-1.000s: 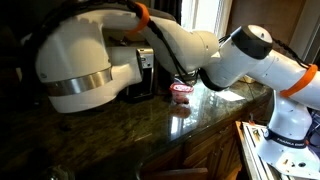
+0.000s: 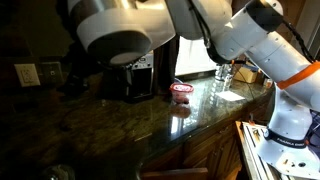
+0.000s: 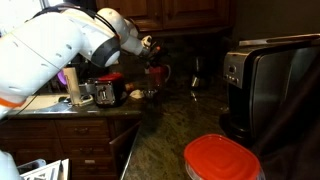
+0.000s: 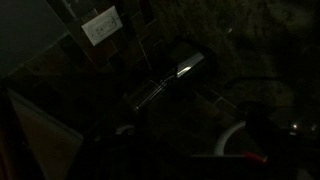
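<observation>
My white arm reaches in over the counter (image 2: 110, 130), raised high in exterior view 1. Across the far end of exterior view 2, the dark gripper (image 3: 152, 48) hangs near the back wall, above a red item (image 3: 158, 73). Its fingers blend into the shadow, so their spacing cannot be made out. The wrist view is very dark: a shiny curved object (image 4: 188, 65) lies near its middle, and a pale round rim (image 4: 228, 138) with some red beside it shows at the lower right. Whether anything is held is hidden.
A red-lidded container (image 3: 220, 158) stands by the black coffee machine (image 3: 240, 85). At the far end sit a toaster (image 3: 105, 93) and a tall pale cylinder (image 3: 70, 85). A wall outlet (image 2: 28, 75) is at left. Much of the counter between is bare.
The arm's forearm has risen and swung to the right over the last second or so, uncovering the left wall and outlet. The items on the counter look unmoved.
</observation>
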